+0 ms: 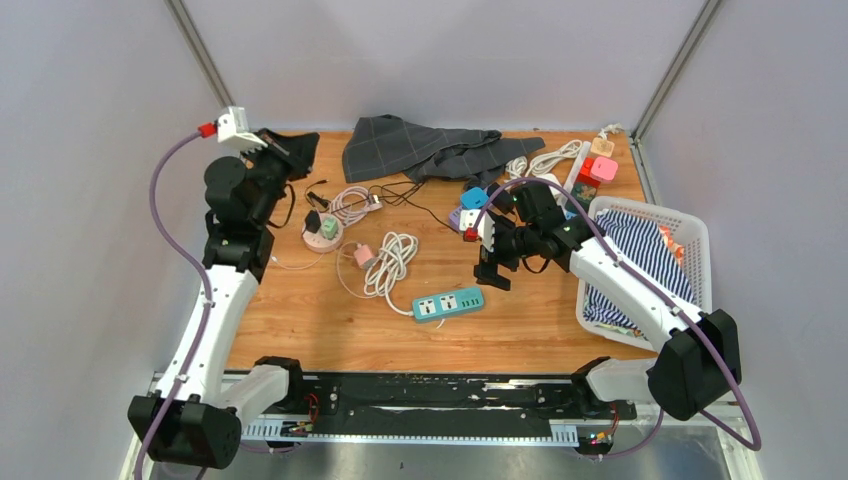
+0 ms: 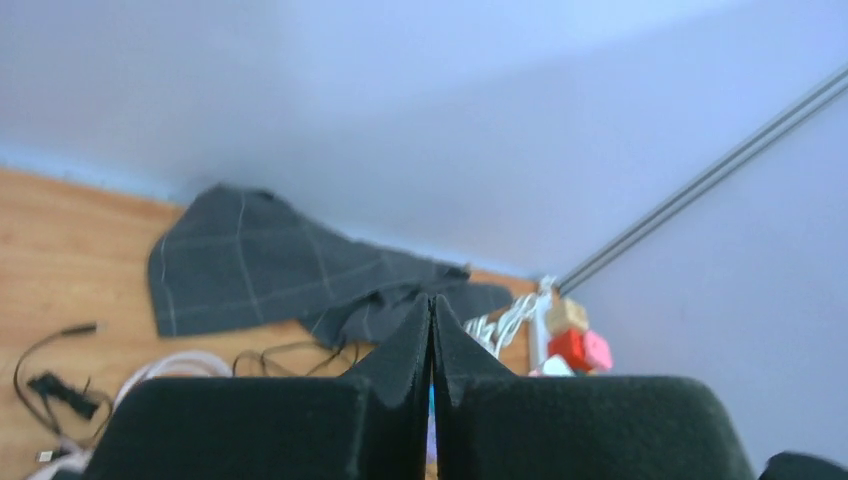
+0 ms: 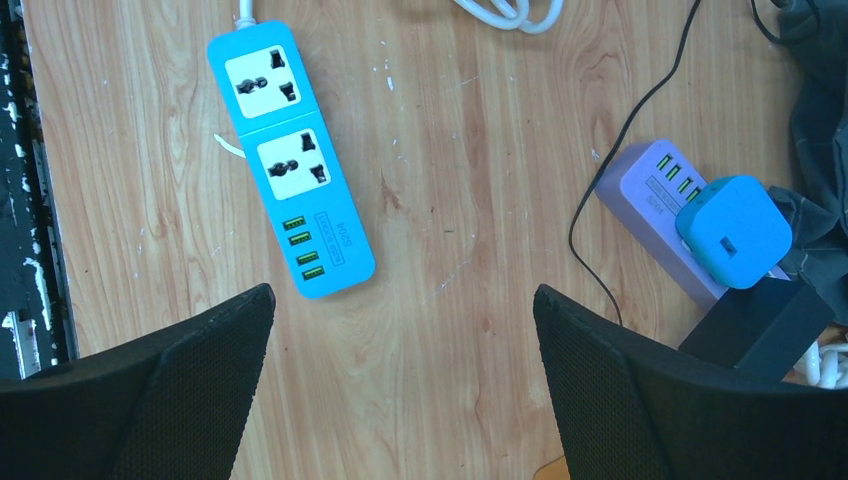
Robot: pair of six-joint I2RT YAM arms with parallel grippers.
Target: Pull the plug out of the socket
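The teal power strip lies on the table with both of its sockets bare, seen closely in the right wrist view as the blue strip. A pink plug rests on the wood left of the coiled white cord, apart from the strip. My left gripper is raised high at the back left; its fingers are shut together with nothing between them. Over the table, beyond the strip's right end, hangs my right gripper, open and empty with bare wood between its fingers.
A purple strip carries a blue plug and a black one. Dark cloth covers the back. A round pink socket sits left; a white basket stands right. Front wood is clear.
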